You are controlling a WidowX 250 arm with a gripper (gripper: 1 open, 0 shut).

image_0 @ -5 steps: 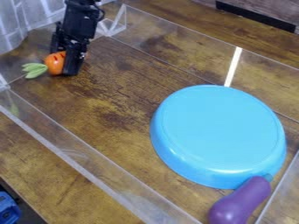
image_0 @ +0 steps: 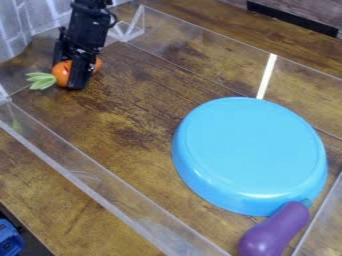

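Observation:
The black gripper (image_0: 76, 62) reaches down at the upper left over an orange toy carrot (image_0: 60, 71) with pale green leaves (image_0: 40, 80), which rests on the wooden surface. The fingers are around or against the carrot and hide part of it; whether they are closed on it I cannot tell.
A large upturned light blue round bowl or lid (image_0: 247, 152) fills the right side, with a purple toy eggplant (image_0: 271, 236) at its lower edge. Clear plastic walls border the wooden floor (image_0: 127, 120), whose middle is free. A blue object (image_0: 7, 240) shows at the lower left corner.
The gripper has shifted slightly lower at the carrot, which has moved a little to the right. The bowl and eggplant are unchanged.

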